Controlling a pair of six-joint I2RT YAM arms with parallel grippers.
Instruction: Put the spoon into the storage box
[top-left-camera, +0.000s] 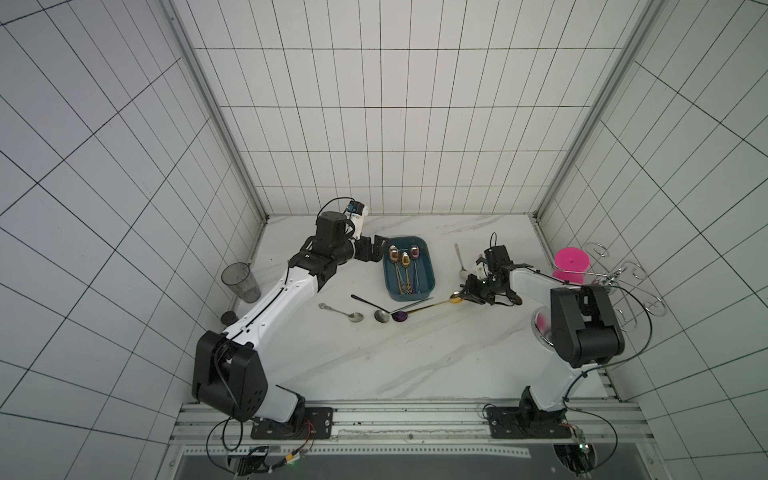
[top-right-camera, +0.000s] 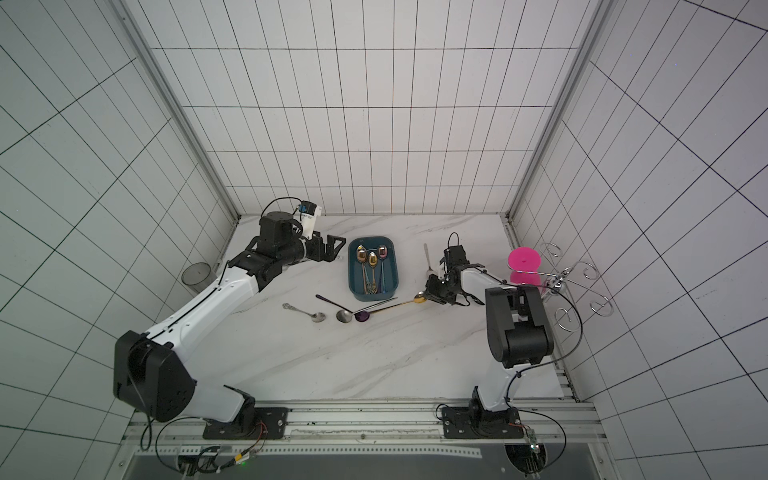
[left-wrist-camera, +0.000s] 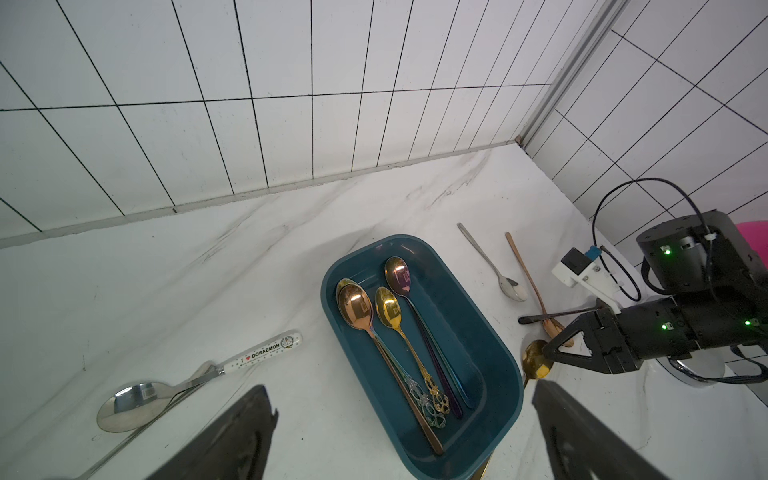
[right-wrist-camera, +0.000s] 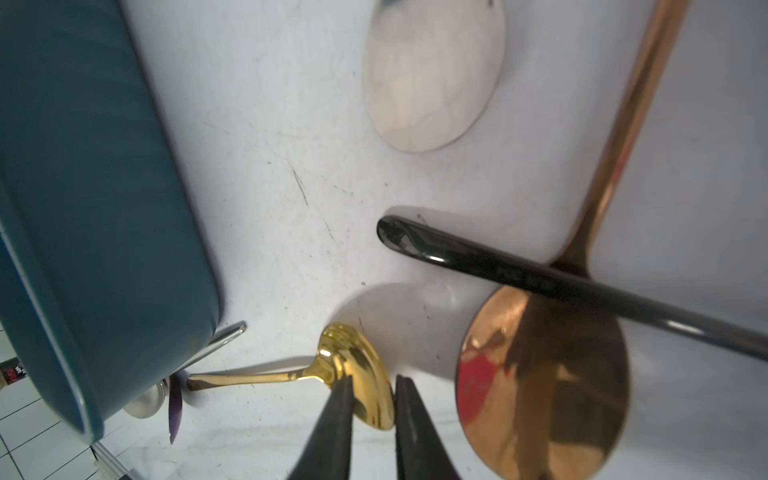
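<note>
The teal storage box (left-wrist-camera: 480, 352) holds several spoons, among them a copper one (left-wrist-camera: 354, 308). My left gripper (top-left-camera: 372, 248) stands open above the table at the box's left. My right gripper (top-right-camera: 432, 289) is low at the box's right, by a gold spoon (right-wrist-camera: 360, 368). Its fingertips are blurred, so I cannot tell if they hold anything. A large copper spoon (right-wrist-camera: 540, 384), a black handle (right-wrist-camera: 496, 264) and a silver spoon (right-wrist-camera: 432, 72) lie beside it.
More spoons lie in front of and left of the box (top-left-camera: 352, 317). A glass (top-left-camera: 240, 280) stands at left; a pink cup (top-left-camera: 571, 264) and a wire rack (top-left-camera: 640, 280) at right. The front middle of the table is clear.
</note>
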